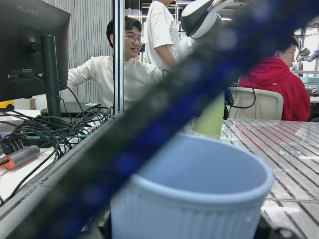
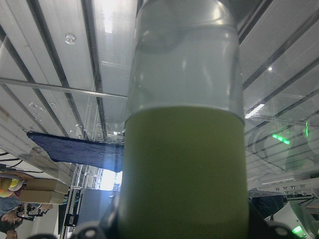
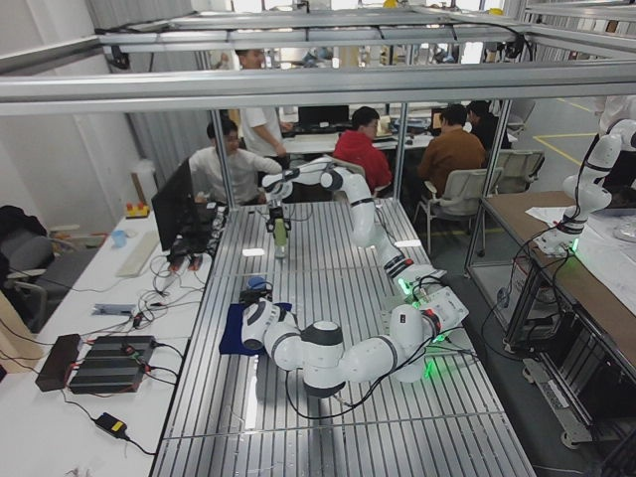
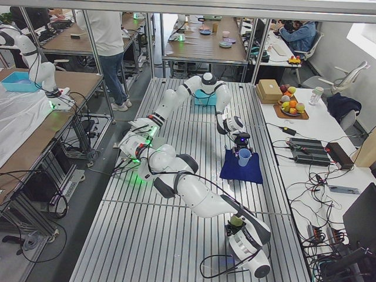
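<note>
A clear bottle with a green upper part (image 3: pixel 280 235) hangs upright from my right gripper (image 3: pixel 276 214), which is shut on it at the far end of the slatted table; it fills the middle of the right wrist view (image 2: pixel 184 164). A light blue cup (image 4: pixel 244 157) is at my left gripper (image 4: pixel 241 144), over a dark blue cloth (image 4: pixel 235 170). The cup fills the lower middle of the left wrist view (image 1: pixel 192 209). The fingers on it are mostly hidden, but it appears held.
The slatted table (image 4: pixel 147 235) is mostly clear. A teal bin (image 4: pixel 205 101) stands at one end. A side desk (image 3: pixel 70 417) along the table carries a monitor, cables, black power boxes and a plate of fruit.
</note>
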